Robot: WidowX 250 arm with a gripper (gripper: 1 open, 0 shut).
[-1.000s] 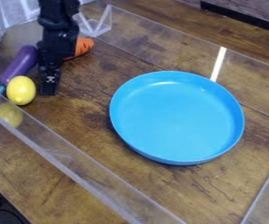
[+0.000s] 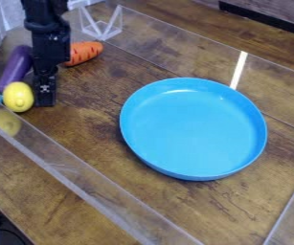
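My dark gripper (image 2: 36,84) points down at the left side of the table, open, its lower end just behind and beside a yellow egg-shaped object (image 2: 17,97). A purple elongated object (image 2: 15,63) lies to its left, partly hidden by the arm. An orange carrot (image 2: 84,52) lies behind and to the right of the gripper. Whether the fingertips touch the yellow object is unclear.
A large blue plate (image 2: 192,129) rests on the wooden table (image 2: 136,215) at centre right. A clear plastic edge runs diagonally along the lower left. Bare wood lies between the gripper and the plate.
My gripper has shifted slightly left and down, closer to the yellow object, which sits a little higher in the view than before.
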